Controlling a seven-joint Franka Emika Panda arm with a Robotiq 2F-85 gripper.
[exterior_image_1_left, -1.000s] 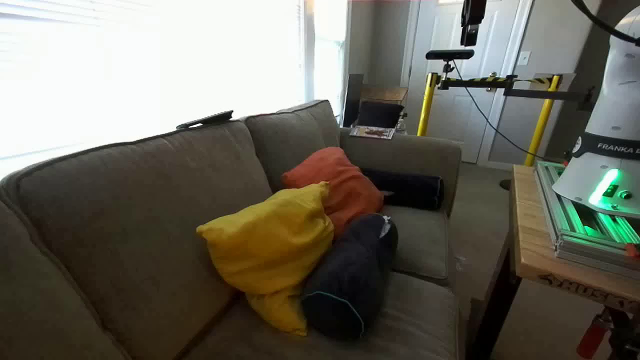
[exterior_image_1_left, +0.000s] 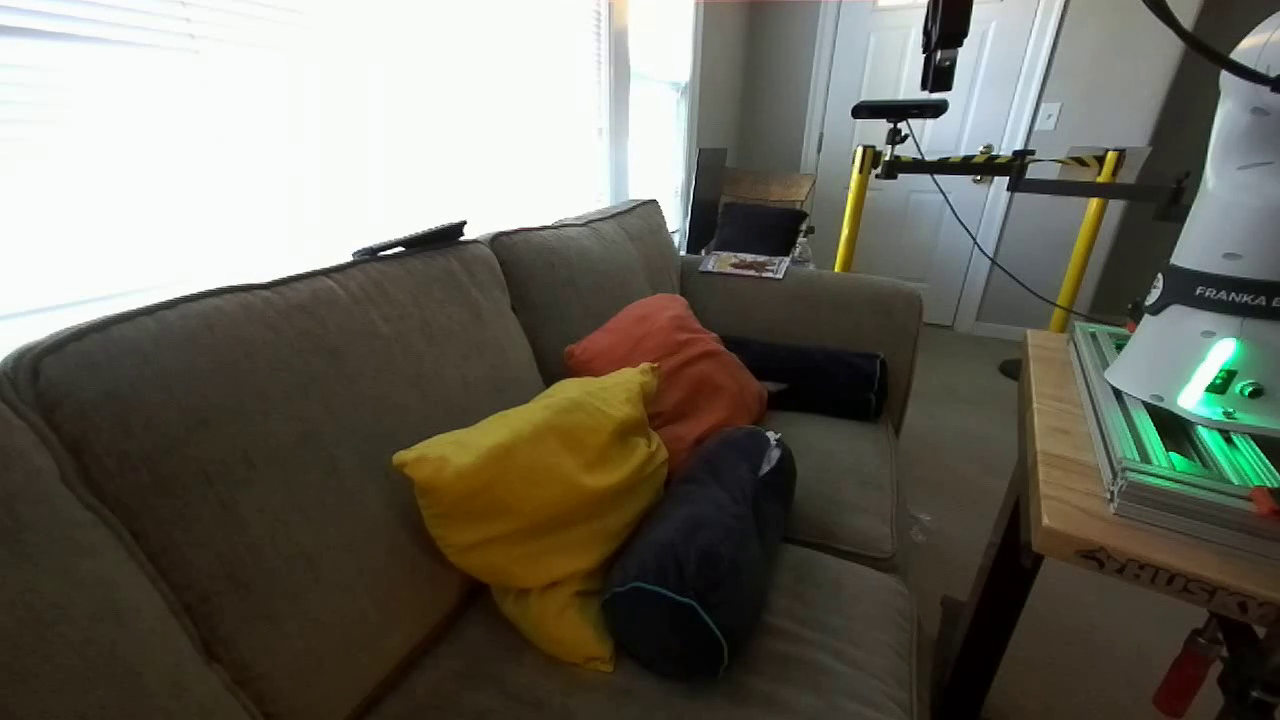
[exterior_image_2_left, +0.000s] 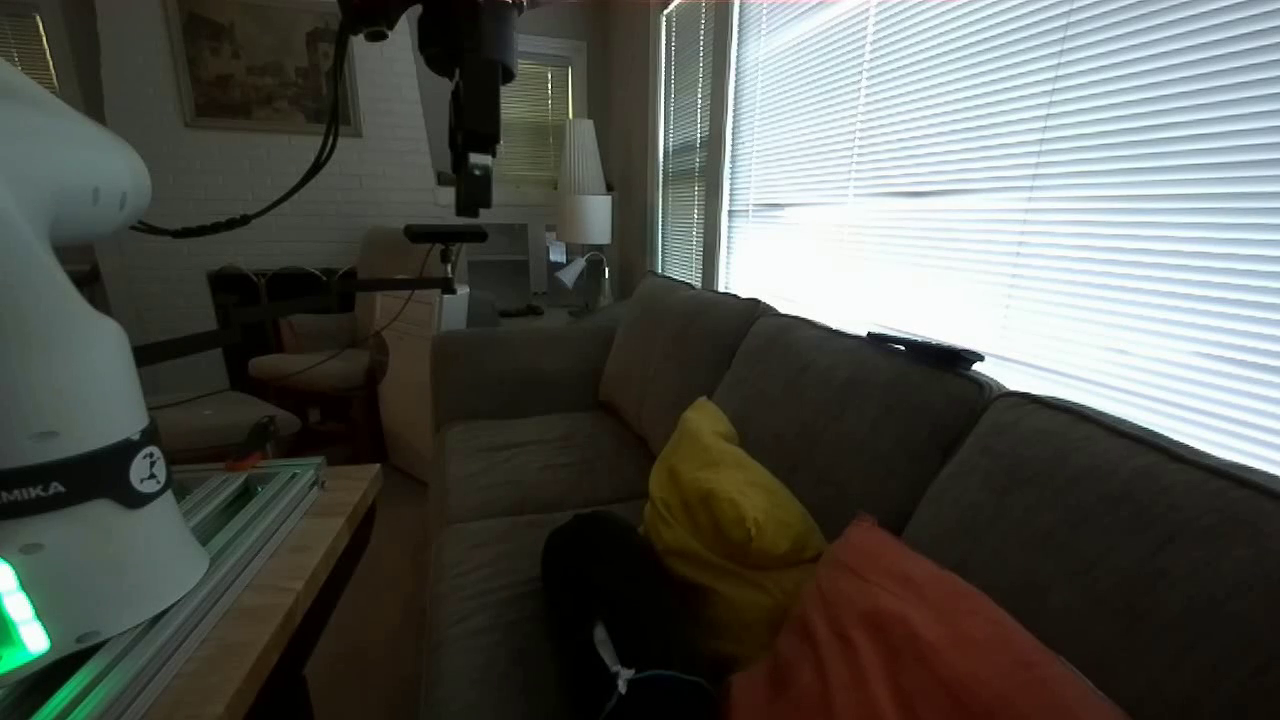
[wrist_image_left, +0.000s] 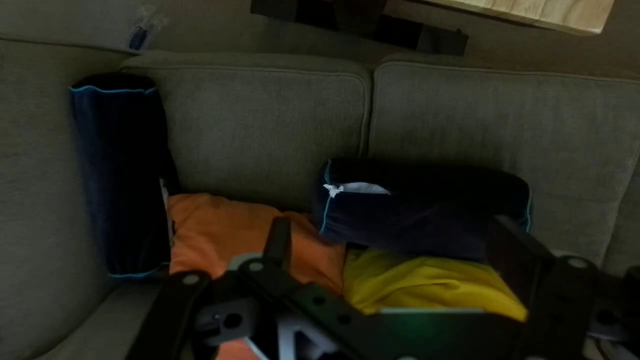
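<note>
My gripper stands open in the wrist view, its two dark fingers (wrist_image_left: 278, 243) wide apart and no object held between them. In both exterior views the gripper (exterior_image_1_left: 939, 74) hangs high above the couch, clear of everything on it. Below lie a yellow pillow (exterior_image_1_left: 540, 480), an orange pillow (exterior_image_1_left: 672, 366) and a dark navy bolster (exterior_image_1_left: 708, 546) in front of the yellow one. A second navy bolster (wrist_image_left: 123, 180) rests against the couch arm. The hand hides part of the orange and yellow pillows in the wrist view.
The grey-brown couch (exterior_image_1_left: 300, 396) has bare seat around the pillows. A flat black object (exterior_image_1_left: 411, 239) lies on its backrest, and a magazine (exterior_image_1_left: 744, 264) on its arm. The wooden bench (exterior_image_1_left: 1080, 504) bears the robot base. A camera (exterior_image_2_left: 445, 234) stands beyond the gripper.
</note>
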